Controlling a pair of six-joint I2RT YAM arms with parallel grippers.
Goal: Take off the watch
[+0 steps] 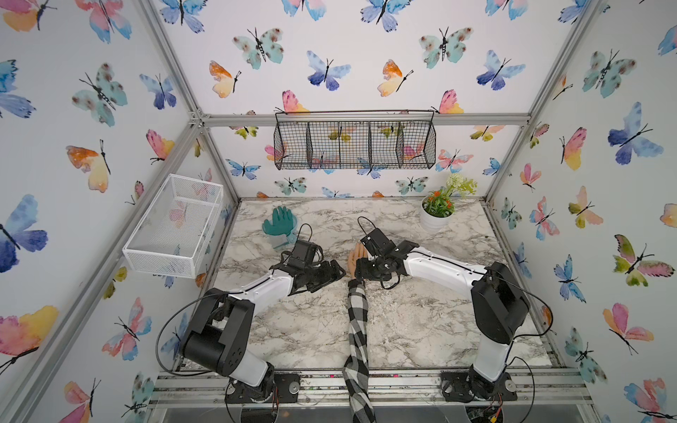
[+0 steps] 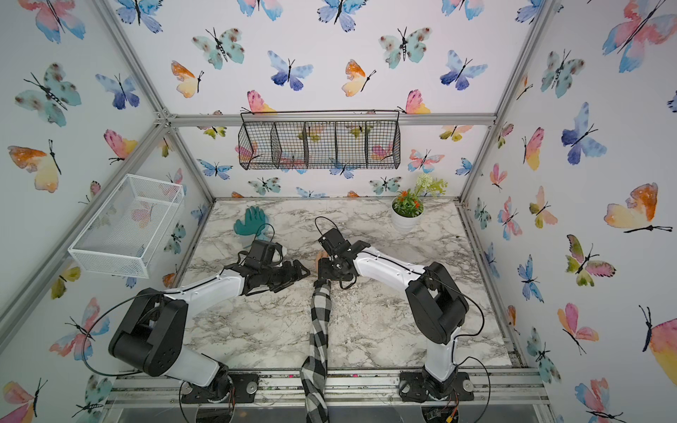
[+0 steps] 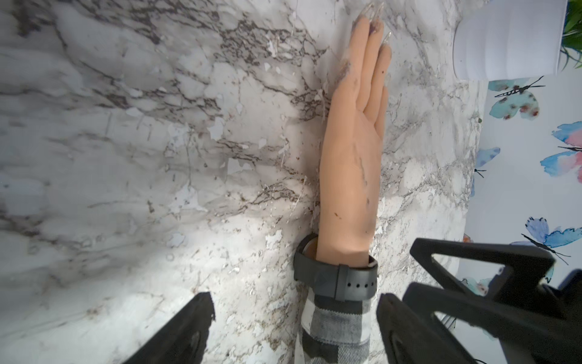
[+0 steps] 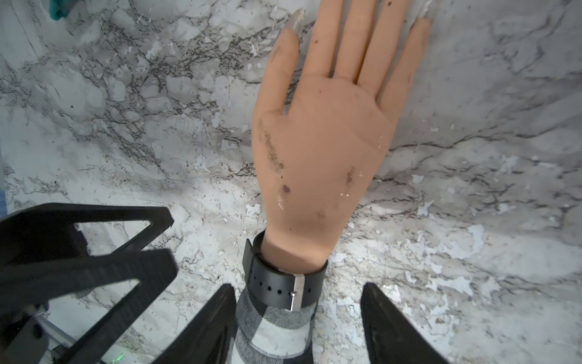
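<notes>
A black watch strap [image 4: 285, 285] encircles the wrist of a mannequin hand [image 4: 327, 145], which lies palm up on the marble table. Its buckle and a raised strap end show in the right wrist view; from the left wrist view the strap [image 3: 339, 280] looks closed around the wrist. My right gripper is part open, its fingers apart on either side of the strap's lower edge with no grip visible. Left of the hand, my left gripper stands open, facing the strap side-on. Nothing is held by either gripper.
A checkered sleeve [image 1: 358, 317] runs from the hand to the front edge. A teal hand-shaped object [image 1: 280, 222] stands at the back left, a potted plant [image 1: 437, 204] at the back right. White basket [image 1: 176, 225] and wire rack [image 1: 354, 144] hang on the walls.
</notes>
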